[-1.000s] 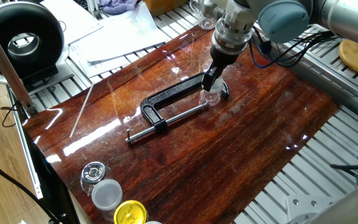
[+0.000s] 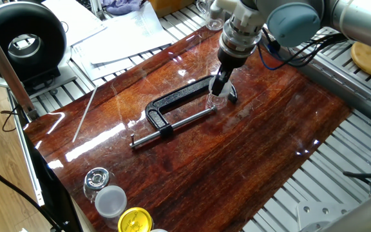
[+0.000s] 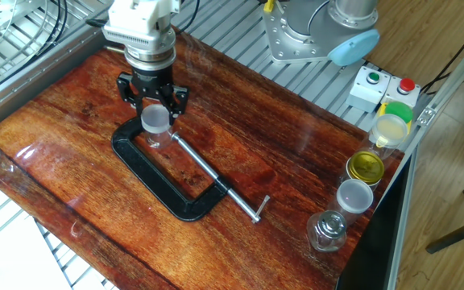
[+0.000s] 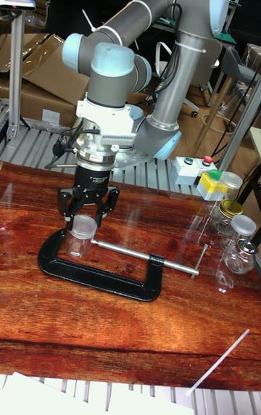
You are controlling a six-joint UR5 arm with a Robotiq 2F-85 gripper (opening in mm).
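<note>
A clear jar with a frosted lid (image 3: pixel 155 118) stands upright on the wooden table, inside the frame of a black C-clamp (image 3: pixel 155 184). The clamp lies flat, and the end of its silver screw (image 4: pixel 127 250) comes close to the jar. My gripper (image 4: pixel 85 218) points down over the jar, its black fingers spread apart near the two sides of the lid. No firm grip on the jar shows; whether a finger touches the lid I cannot tell. From the side, the arm's fingers (image 2: pixel 219 85) hide part of the lid.
Several jars line one table edge: a silver-lidded one (image 3: pixel 327 230), a frosted-lidded one (image 3: pixel 354 196), a gold-lidded one (image 3: pixel 366 167) among them. A thin white stick (image 2: pixel 84 115) lies near another edge. Bare wood (image 2: pixel 256 142) stretches away beside the clamp.
My gripper has come down slightly at the jar over the last second. The jar and the clamp have not visibly moved.
</note>
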